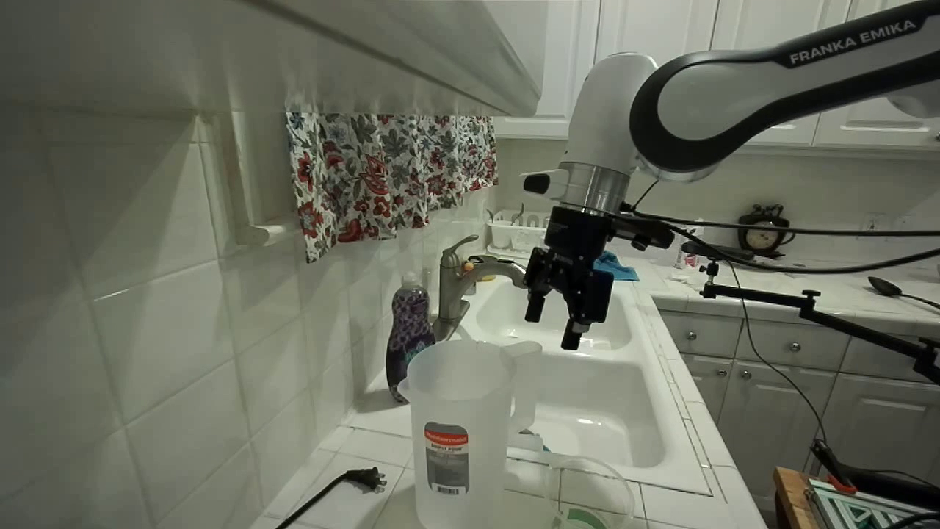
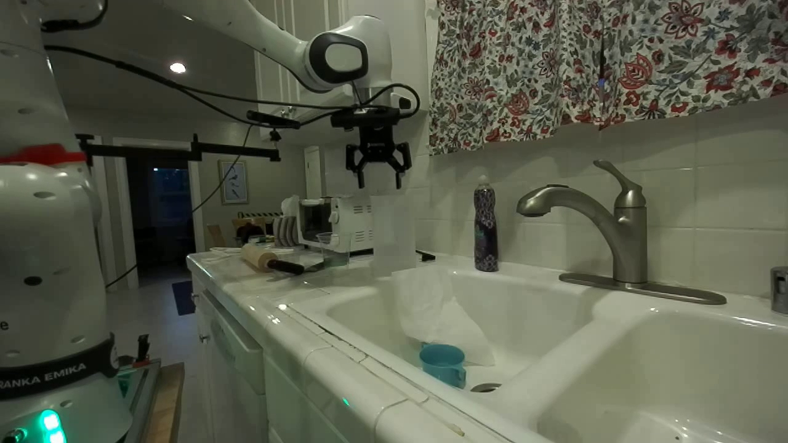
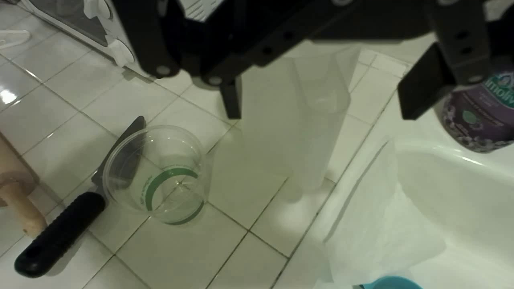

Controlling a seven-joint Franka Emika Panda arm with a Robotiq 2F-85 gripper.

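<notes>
My gripper point(image 1: 554, 326) is open, its fingers well apart and nothing between them. In the wrist view its fingertips frame a translucent white pitcher point(image 3: 282, 120), which stands upright on the tiled counter below. The pitcher point(image 1: 463, 441) has a grey and red label, and its handle point(image 1: 526, 383) points towards the sink. Seen from the second exterior view, the gripper point(image 2: 380, 183) hangs higher than the pitcher point(image 2: 393, 240). A clear cup point(image 3: 154, 176) with a green band stands beside the pitcher. In the sink sits a blue cup point(image 2: 442, 365) near a white sheet point(image 2: 439, 310).
A purple soap bottle point(image 2: 485, 229) and the faucet point(image 2: 624, 236) stand along the wall side of the sink. Next to the clear cup lie a black-handled spatula point(image 3: 62, 233) and a rolling pin point(image 3: 17, 183). A toaster oven point(image 2: 347, 221) is farther back, and a power plug point(image 1: 366, 479) rests near the wall.
</notes>
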